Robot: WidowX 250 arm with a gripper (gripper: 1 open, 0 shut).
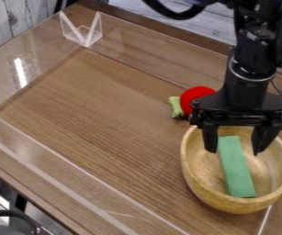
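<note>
A black gripper at the right stands open, its two fingers spread over the rear part of a wooden bowl. Inside the bowl lies a long green block, below the fingers and reaching toward the front. Behind the gripper's left finger sit a red round object and a small light-green piece, both partly hidden.
A clear plastic holder stands at the back left. The wooden table is broadly clear on the left and middle. Dark cables show at the lower-left corner and the right edge.
</note>
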